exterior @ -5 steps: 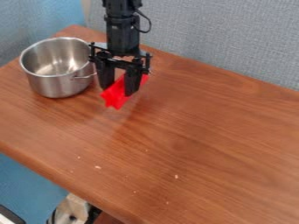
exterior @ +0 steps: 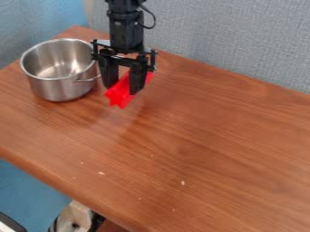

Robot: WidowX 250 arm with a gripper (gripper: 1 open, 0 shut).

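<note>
My black gripper (exterior: 123, 74) is at the upper middle of the camera view, shut on a red object (exterior: 120, 96) that shows below and between its dark fingers. The red object's exact shape is partly hidden by the fingers. Just left of the gripper stands a steel pot (exterior: 54, 70) with a handle on the side facing the gripper.
The wooden table (exterior: 200, 163) is clear across the middle, right and front. A textured grey wall stands behind it. Blue surface shows beyond the left edge, with some unclear objects at the bottom left.
Over the last second the gripper and red object have shifted slightly up in the view. The pot has stayed in place.
</note>
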